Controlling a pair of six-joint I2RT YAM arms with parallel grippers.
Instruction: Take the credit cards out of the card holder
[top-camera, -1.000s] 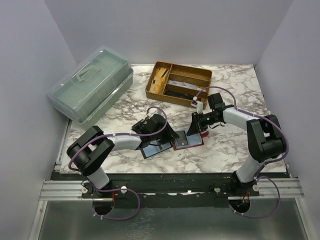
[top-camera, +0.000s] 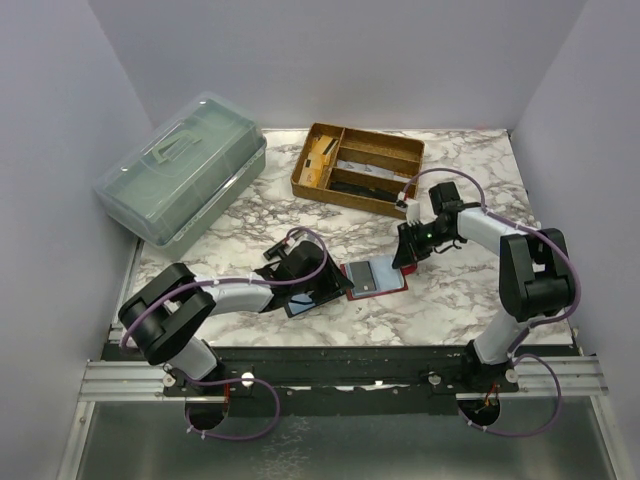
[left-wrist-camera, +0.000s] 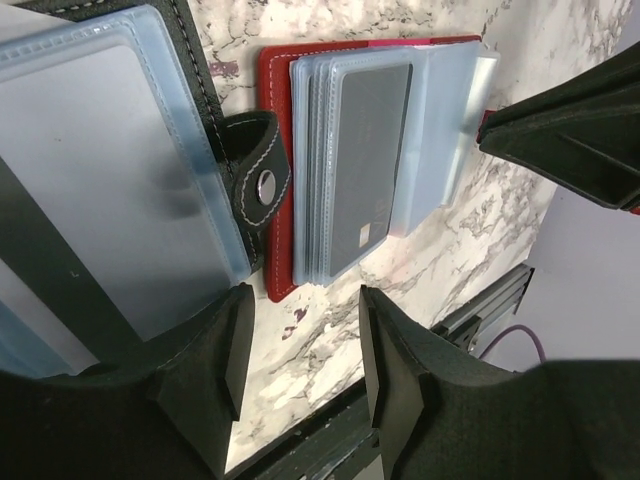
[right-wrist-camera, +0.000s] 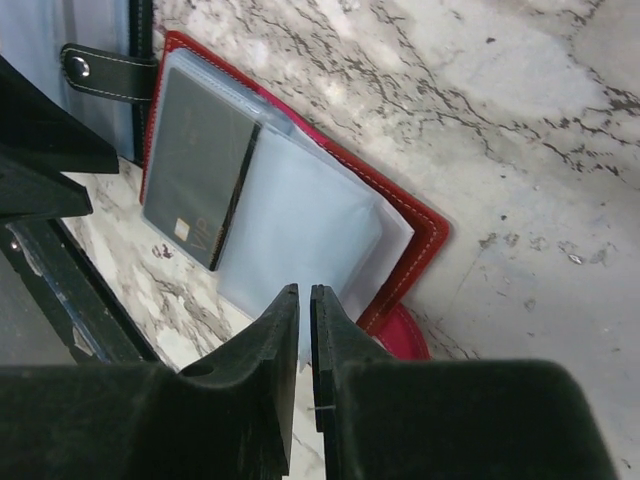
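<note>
A red card holder (left-wrist-camera: 276, 250) lies open on the marble, with clear sleeves (right-wrist-camera: 290, 230) and a dark grey card (left-wrist-camera: 365, 150) marked VIP in them. Left of it is a black-trimmed card holder (left-wrist-camera: 110, 150) with a strap and snap. My left gripper hangs just in front of the red holder's left part, fingers apart, nothing between them. My right gripper is over the clear sleeves' lower right, its fingertips close together with a narrow gap and nothing seen between them.
A divided wooden tray (top-camera: 352, 200) stands at the back, and a lidded plastic box (top-camera: 180, 175) at the back left. The marble on the right is clear. The table's front edge lies close below the holders.
The right gripper has moved slightly back and to the right. The left gripper has shifted slightly.
</note>
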